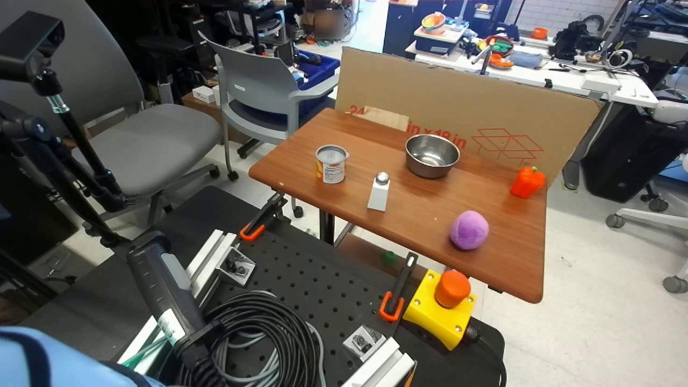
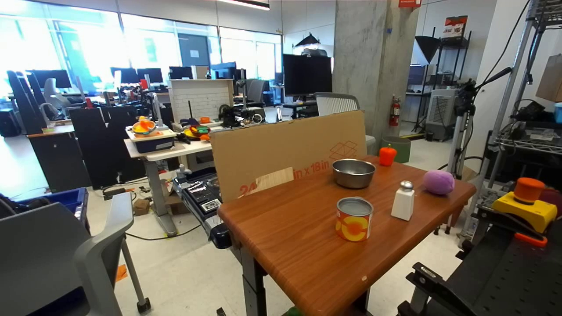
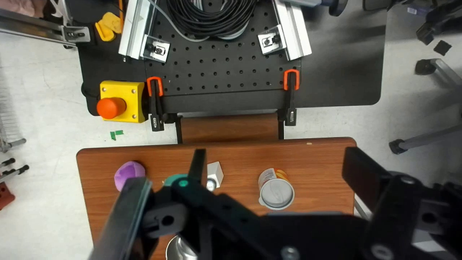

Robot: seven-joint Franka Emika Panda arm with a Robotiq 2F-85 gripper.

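My gripper is open, seen only in the wrist view, with its black fingers (image 3: 362, 175) spread wide above the table and nothing held between them. Below it the open-topped can (image 3: 277, 193) with an orange label shows in the gap. The white shaker (image 1: 378, 193) with a metal top stands upright near the table's front edge. Farther back rests an empty-looking steel bowl (image 1: 432, 157), largely hidden by the gripper in the wrist view. A purple round object (image 1: 468, 230) and an orange-red pepper (image 1: 528, 183) sit toward the right in exterior view 1.
Cardboard (image 1: 464, 106) walls off the back of the wooden table (image 1: 290, 164). In front is a black perforated bench (image 1: 309, 264) with clamps, coiled cable (image 1: 271, 335) and a yellow emergency-stop box (image 1: 430, 309). Bare tabletop separates the objects.
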